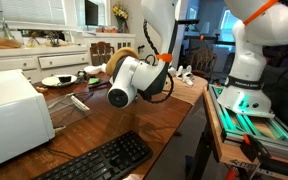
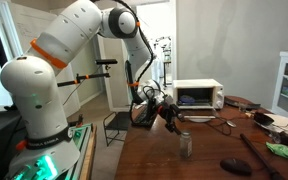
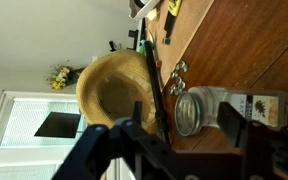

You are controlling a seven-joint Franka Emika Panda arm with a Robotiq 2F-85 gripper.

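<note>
A clear jar [image 2: 185,146] stands upright on the brown table in exterior view 2. My gripper [image 2: 173,126] is low over the table, close beside the jar. In the wrist view the jar [image 3: 246,105] lies beyond the fingers, its round mouth end turned toward the middle. The dark fingers of my gripper stand apart there, so it looks open. Whether either finger touches the jar cannot be made out. In exterior view 1 the arm's wrist [image 1: 124,88] hides the jar.
A black keyboard [image 1: 99,160] and a white toaster oven [image 1: 14,113] stand near the arm. A straw hat [image 3: 112,88] shows in the wrist view. A dark elongated object [image 2: 236,167] lies right of the jar; a dark computer mouse lies at the table's front.
</note>
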